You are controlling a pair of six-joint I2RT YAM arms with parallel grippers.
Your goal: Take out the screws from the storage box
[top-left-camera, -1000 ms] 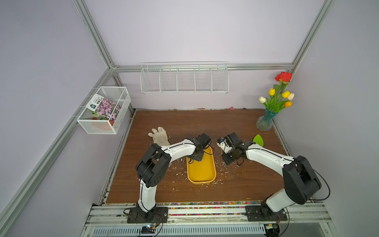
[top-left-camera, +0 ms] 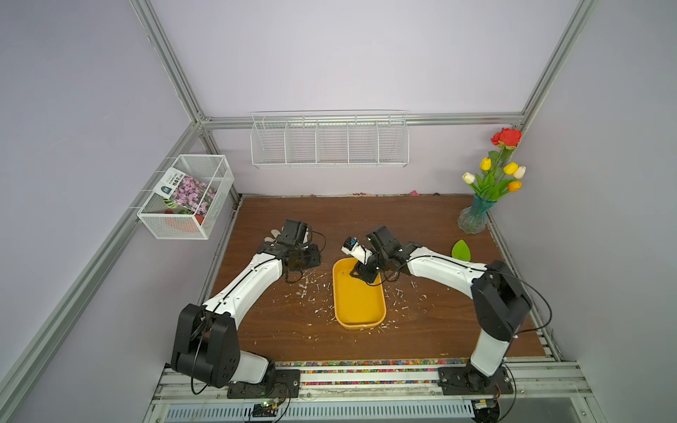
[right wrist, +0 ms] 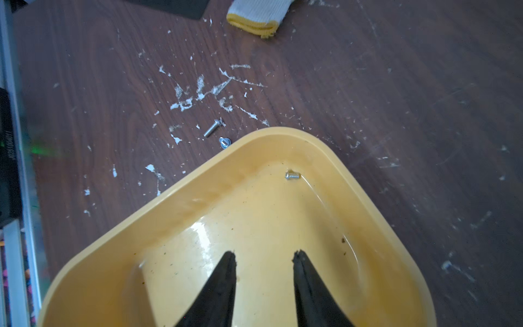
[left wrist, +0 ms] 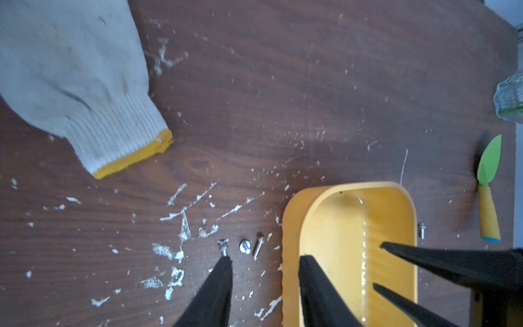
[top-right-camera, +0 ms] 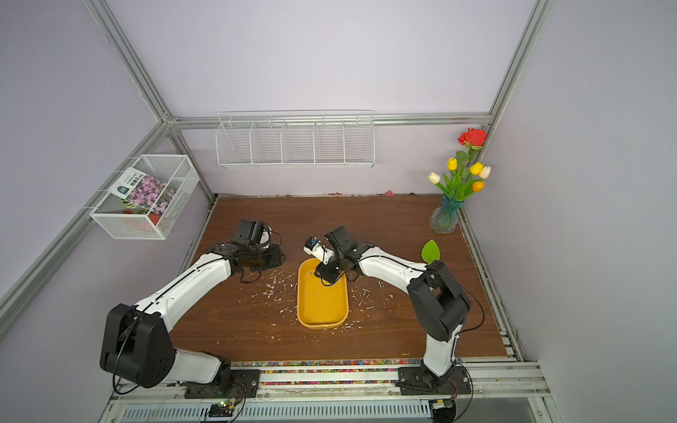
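Note:
The yellow storage box (top-left-camera: 359, 306) stands on the table. One small screw (right wrist: 292, 175) lies in its far corner in the right wrist view. Over the box hangs my right gripper, its fingers apart and nothing between them; the screw is beyond its fingertips. Left of the box, my left gripper is open and empty above the table. Just outside the box wall lie a few loose screws: a short one (left wrist: 245, 246), another (left wrist: 258, 247) beside it, and one (left wrist: 223, 246) to their left. A further screw (left wrist: 421, 230) rests right of the box.
A white glove (left wrist: 103, 98) lies at the back left, partly under the left arm in the top views. At the right are a small trowel (left wrist: 489, 185) and a glass vase of flowers (top-left-camera: 474, 215). Whitish scraps dot the table; the back middle is clear.
My left arm has pulled back from over the box to the left, now covering much of the glove. My right gripper has moved left from beside the box to over it.

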